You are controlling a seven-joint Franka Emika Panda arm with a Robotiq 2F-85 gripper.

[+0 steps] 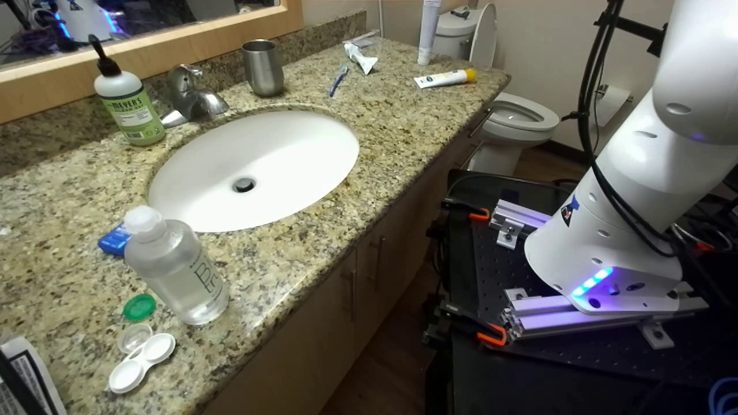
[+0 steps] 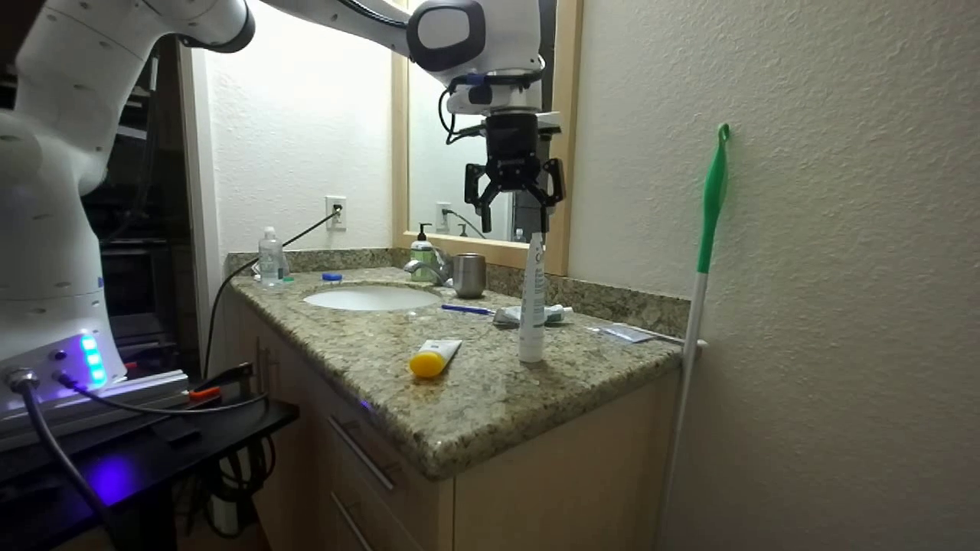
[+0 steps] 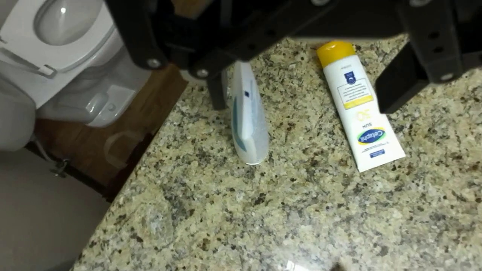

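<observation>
My gripper [image 2: 515,222] is open above the far end of the counter, its fingers pointing down with nothing between them. A tall white tube [image 2: 533,303] stands upright just below it; its top comes close to one fingertip, and I cannot tell whether they touch. In the wrist view that white tube [image 3: 251,122] shows beside the left finger [image 3: 217,92]. A sunscreen tube [image 3: 361,113] with a yellow cap lies flat on the granite, partly overlapped by the right finger [image 3: 397,88]. Exterior view 1 shows both tubes but not the gripper.
Near the standing tube lie a crumpled toothpaste tube [image 1: 361,58] and a blue toothbrush [image 1: 338,82]. A steel cup [image 1: 263,68], soap bottle [image 1: 130,104] and faucet [image 1: 194,97] line the sink [image 1: 304,152]. A clear bottle [image 1: 176,270] stands at the near end.
</observation>
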